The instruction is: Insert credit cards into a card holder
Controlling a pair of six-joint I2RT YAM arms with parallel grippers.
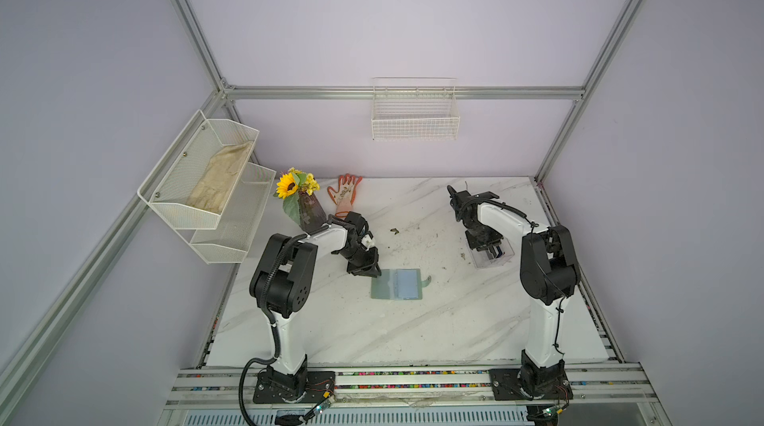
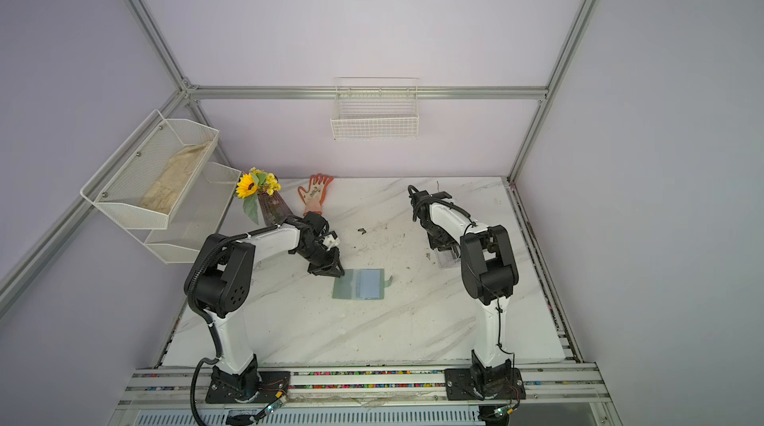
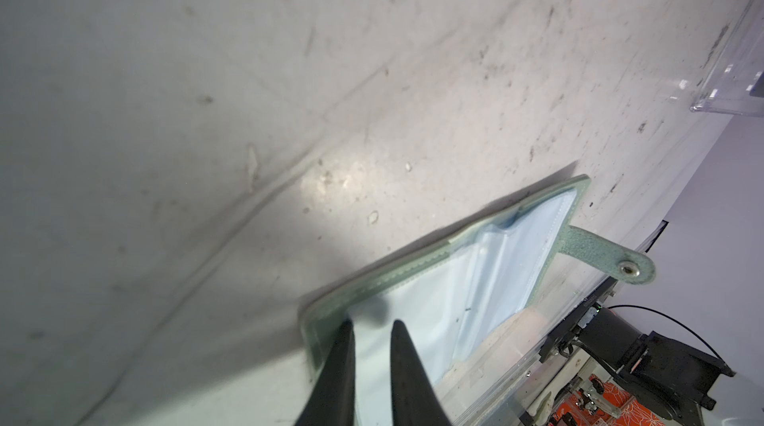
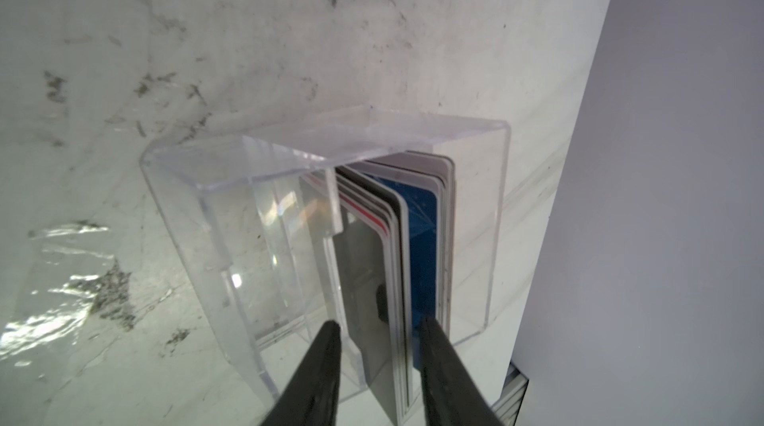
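Note:
A pale green card holder [image 1: 395, 284] lies open on the table, with clear sleeves and a snap strap [image 3: 605, 255]. My left gripper is low over its left edge, fingers slightly apart. On the right, a clear acrylic box [image 4: 199, 203] holds several cards [image 4: 420, 267] standing on edge, some blue, grey and red-striped. My right gripper is at the box's open side, fingers apart on either side of the front cards' edges; whether they touch them I cannot tell.
A sunflower vase [image 1: 310, 211] and an orange glove [image 1: 345, 191] lie at the back left, beside wire shelves [image 1: 187, 211]. A small dark bit [image 1: 394, 230] lies mid-table. The front of the table [image 1: 421, 330] is clear.

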